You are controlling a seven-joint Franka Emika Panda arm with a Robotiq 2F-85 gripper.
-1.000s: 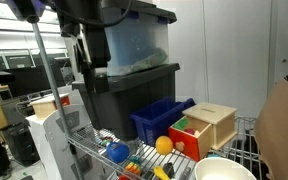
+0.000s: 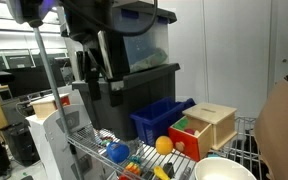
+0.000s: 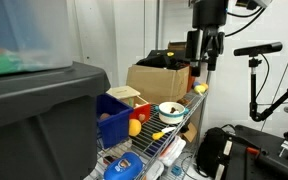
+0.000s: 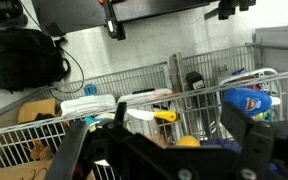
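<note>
My gripper (image 2: 103, 82) hangs open above the wire rack, with nothing between its fingers. In exterior view 2 the gripper (image 3: 202, 52) is well clear of everything below it. Beneath it, the wrist view shows a yellow-handled tool (image 4: 164, 115) with a whitish blade. An orange ball (image 4: 187, 141) lies lower in that view, and a blue object (image 4: 246, 98) is to the right. Exterior view 1 has the same orange ball (image 2: 164, 145) and blue object (image 2: 118, 152) on the rack, near a white bowl (image 2: 222, 169). My gripper's body hides part of the rack in the wrist view.
Behind the ball stand a blue bin (image 2: 159, 122) and a wooden box (image 2: 212, 124). A large dark grey tub (image 2: 134, 95) rises at the back, and a cardboard box (image 2: 287, 120) fills the right. Bare floor (image 4: 134, 62) shows beside the rack.
In exterior view 1 my gripper has shifted to the right and somewhat lower. The objects on the rack have stayed where they were.
</note>
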